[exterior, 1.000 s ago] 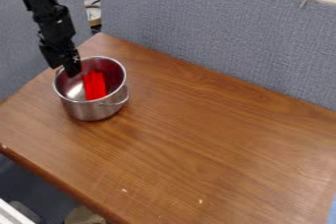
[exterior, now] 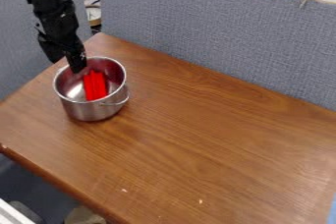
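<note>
A steel pot [exterior: 94, 110] with side handles stands upright at the left of the wooden table. Inside it lies a red object [exterior: 94, 85]. My black gripper [exterior: 73, 63] hangs over the pot's back-left rim; whether it touches the rim is unclear, and its fingertips are small and dark against the background.
The wooden table [exterior: 223, 140] is bare to the right and front of the pot. Grey padded panels [exterior: 210, 36] line the back and left sides. The table's left edge runs close by the pot.
The gripper has risen slightly and shifted a little to the right compared with about a second ago. The pot and red object look unmoved.
</note>
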